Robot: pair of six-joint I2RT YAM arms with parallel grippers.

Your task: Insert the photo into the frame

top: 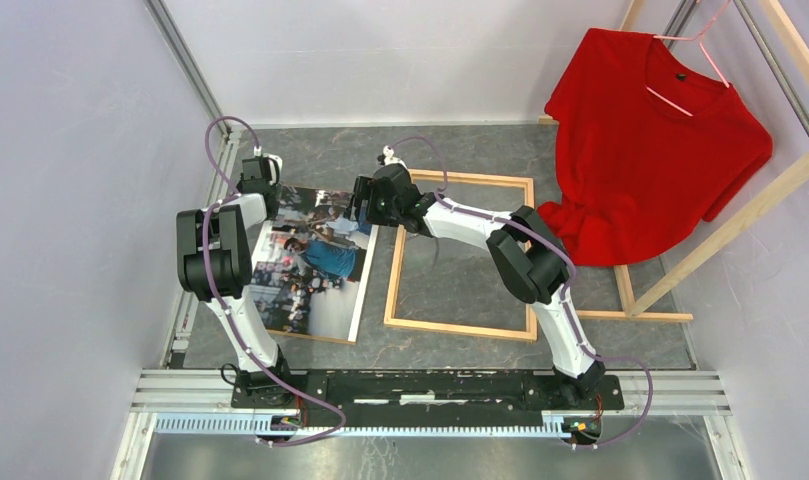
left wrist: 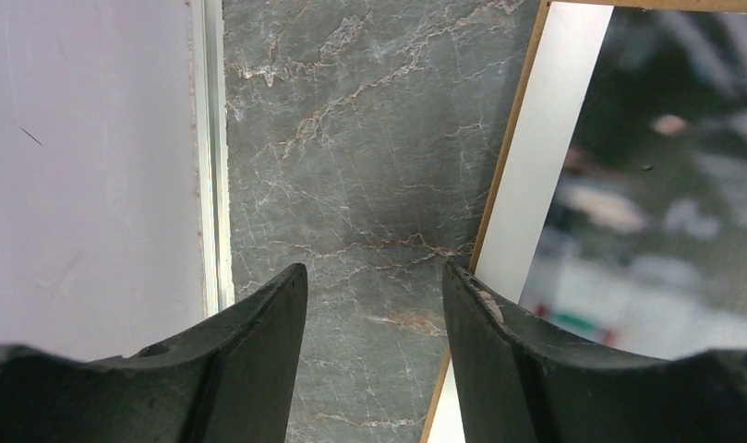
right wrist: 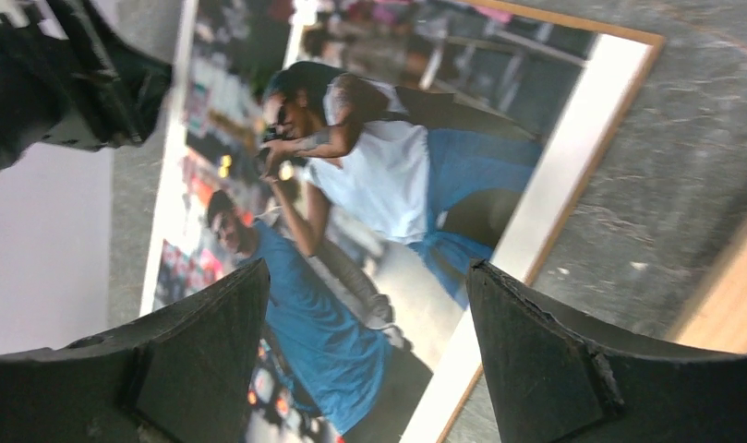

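The photo (top: 325, 258), a white-bordered panel with a thin brown edge, lies slightly askew on the grey table at left. My left gripper is part open at the photo's left edge; its right fingertip meets that edge and grey tabletop shows between the fingers. My right gripper is wide open above the photo's right border, near its far right corner, with nothing held. In the right wrist view the photo's white border (right wrist: 559, 148) runs beneath that gripper's right finger. The empty wooden frame (top: 464, 332) lies flat to the right of the photo.
A red shirt (top: 650, 150) hangs from a wooden rack (top: 740, 222) at the right. A wall (left wrist: 92, 166) stands close to the left gripper. Bare table (top: 500, 265) shows inside the frame, and a narrow strip separates frame and photo.
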